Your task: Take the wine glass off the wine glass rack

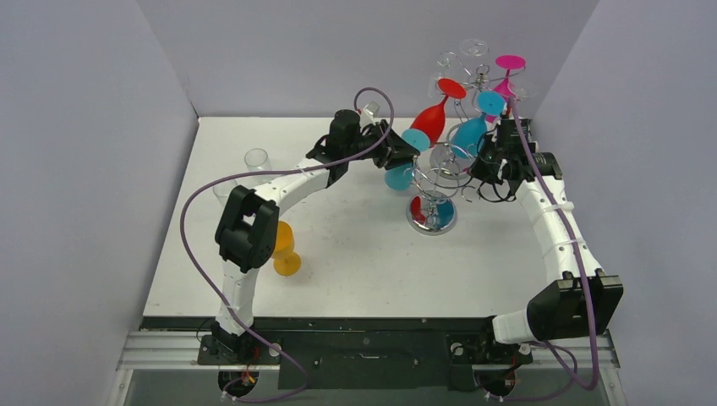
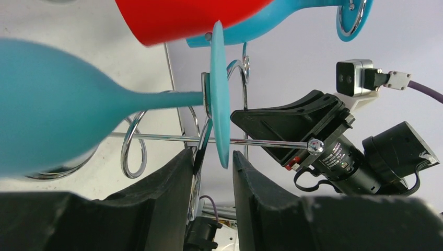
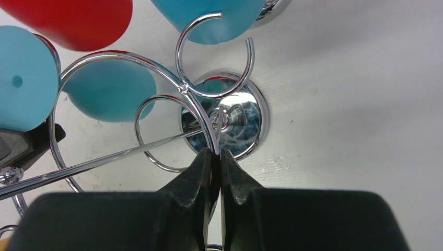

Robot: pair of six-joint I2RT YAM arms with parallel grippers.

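A light-blue wine glass hangs upside down on the near left of the metal rack (image 1: 440, 173), its foot (image 1: 414, 139) on top and its bowl (image 1: 398, 177) below. My left gripper (image 1: 414, 155) is at that foot. In the left wrist view, the foot's disc (image 2: 220, 94) reaches edge-on into the gap between the parted fingers, and its stem (image 2: 167, 99) passes by a rack loop. Whether the fingers touch the disc, I cannot tell. On the rack's right side, my right gripper is shut on a curved wire of the rack (image 3: 206, 123).
Red (image 1: 429, 123), blue (image 1: 470, 135) and pink (image 1: 503, 87) glasses hang behind on the rack, with clear ones higher up. An orange glass (image 1: 284, 241) and clear glasses (image 1: 257, 160) are at the table's left. The front middle of the table (image 1: 363, 271) is bare.
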